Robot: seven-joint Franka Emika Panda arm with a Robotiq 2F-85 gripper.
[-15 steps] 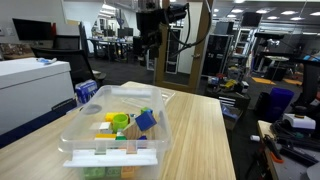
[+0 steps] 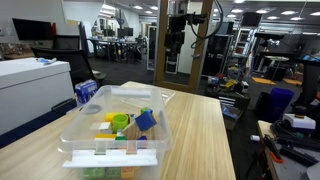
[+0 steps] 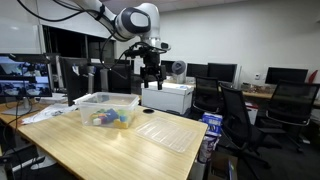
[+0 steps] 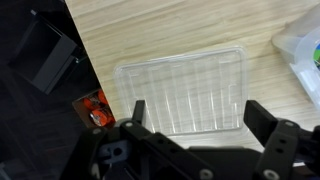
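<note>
A clear plastic lid lies flat on the wooden table, filling the middle of the wrist view; in exterior view 2 it shows faintly as a pale rectangle. Above it hangs my gripper, pointing down and open, its fingers wide apart with nothing between them. A clear bin stands beside the lid and holds several coloured blocks, among them a blue block. Only the bin's edge enters the wrist view at the right.
A blue-and-white box is behind the bin, near a white cabinet. The near part of the table is bare. Office chairs stand beyond the table's edge.
In exterior view 1 my arm and gripper have shifted to the right and slightly down, away from above the bin. The bin and its blocks stay put.
</note>
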